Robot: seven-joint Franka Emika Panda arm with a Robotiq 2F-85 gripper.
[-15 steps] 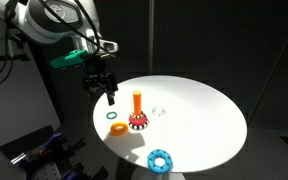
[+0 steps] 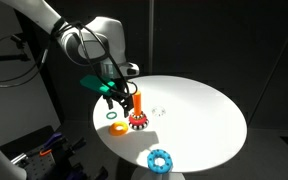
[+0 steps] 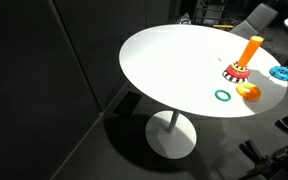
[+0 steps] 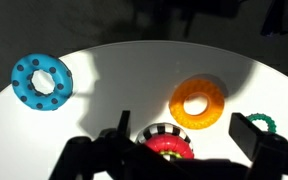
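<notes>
My gripper (image 2: 118, 102) hangs above the table, left of the stacker's orange post (image 2: 138, 103), with its fingers wide apart and nothing between them. In the wrist view its black fingers (image 4: 117, 136) stand on either side of the stacker base (image 4: 163, 130), which has red and black-and-white rings. An orange ring (image 4: 177, 101) lies flat on the table just beyond them. The blue dotted ring (image 4: 25, 74) is off to the left, and a thin green ring (image 4: 272, 122) shows at the right, partly behind a finger. Exterior view 2 shows the post (image 3: 250, 51) upright.
The rings and stacker stand near one edge of the round white table (image 3: 164, 70); most of its top is clear. A small pale item lies behind the stacker. Dark floor surrounds the table.
My arm has swung right and over the table, bringing the open gripper closer to the stacker and orange ring. The rings and stacker have not moved.
</notes>
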